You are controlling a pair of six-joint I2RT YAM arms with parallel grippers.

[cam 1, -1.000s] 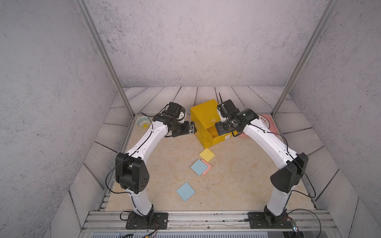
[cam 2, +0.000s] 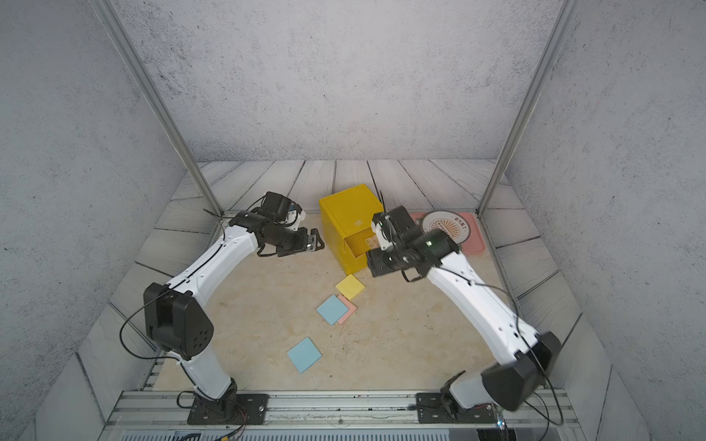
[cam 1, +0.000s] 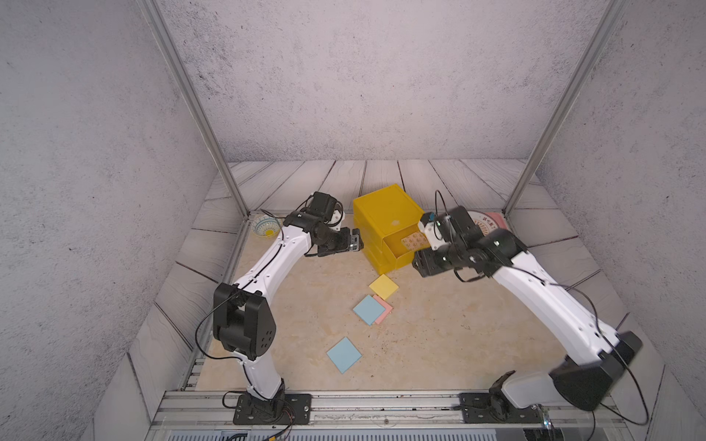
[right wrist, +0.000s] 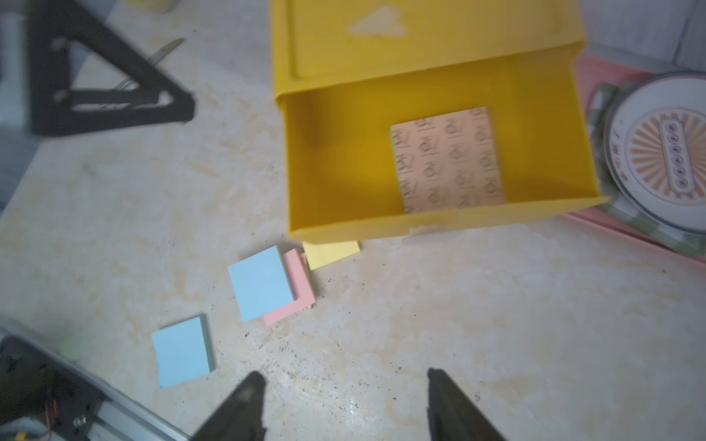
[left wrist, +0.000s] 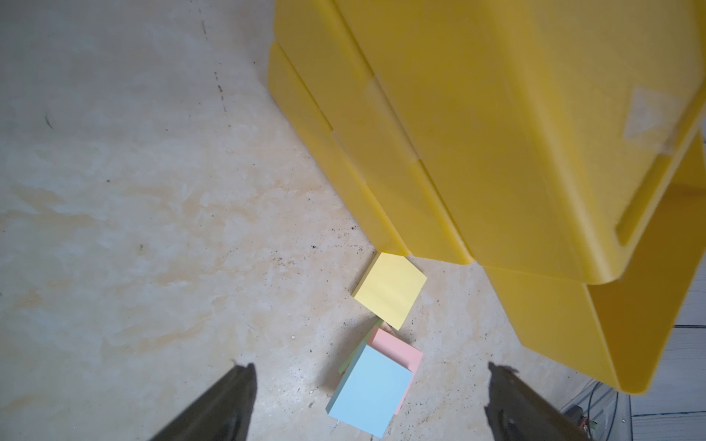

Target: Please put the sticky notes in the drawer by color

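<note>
The yellow drawer box (cam 1: 385,213) stands at the back centre, its upper drawer (right wrist: 338,161) pulled out. A pink pad with printed marks (right wrist: 448,158) lies inside that drawer. In front of the box rests a yellow note pad (left wrist: 391,288). A blue pad (left wrist: 371,389) lies over a pink pad (left wrist: 398,348), with a bit of green at their edge in the left wrist view. Nearer the front is another blue pad (cam 1: 343,355). My left gripper is open and empty, left of the box. In front of the open drawer, my right gripper stands open, nothing between its fingers.
A patterned bowl (cam 1: 265,225) sits at the back left. At the back right a round plate (right wrist: 673,139) lies on a pink tray (cam 2: 474,236). The table's front right is clear.
My right arm has pulled back from above the drawer toward the front right. The pink pad in the drawer is now uncovered. My left arm has stayed put.
</note>
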